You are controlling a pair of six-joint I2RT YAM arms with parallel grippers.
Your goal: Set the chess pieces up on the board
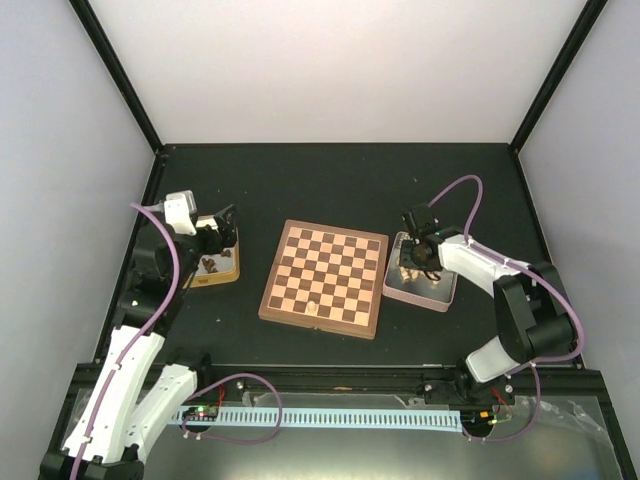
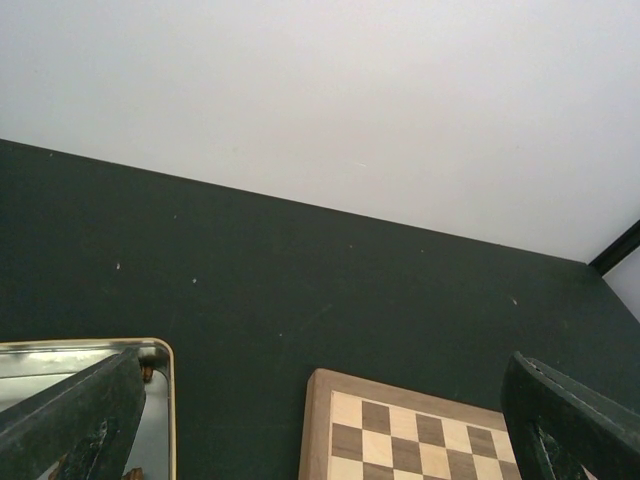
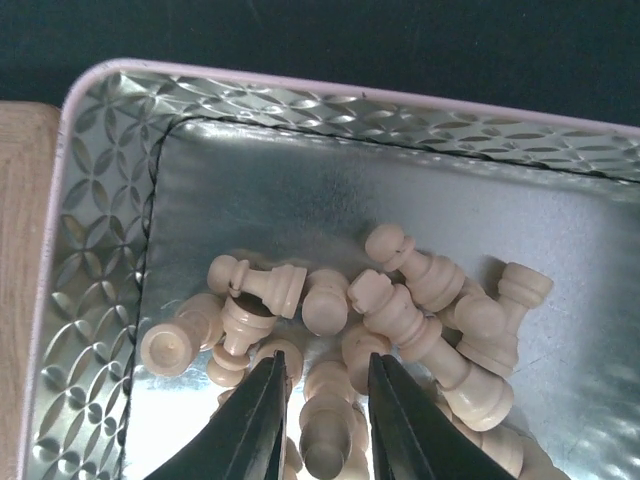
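The chessboard [image 1: 322, 270] lies mid-table with one light piece [image 1: 311, 306] near its front edge. My right gripper is over the pink-rimmed tray [image 1: 420, 300], which holds a heap of light chess pieces lying mostly on their sides. Its fingers are part open, with a light piece [image 3: 326, 450] between or just beneath them; whether they touch it is unclear. My left gripper stands open above the yellow tray [image 1: 213, 278] of dark pieces, nothing seen between its fingers.
Bare dark table [image 1: 330, 180] stretches behind the board and trays. The board's wooden edge is close beside the pink tray's left wall. Walls and frame posts bound the table.
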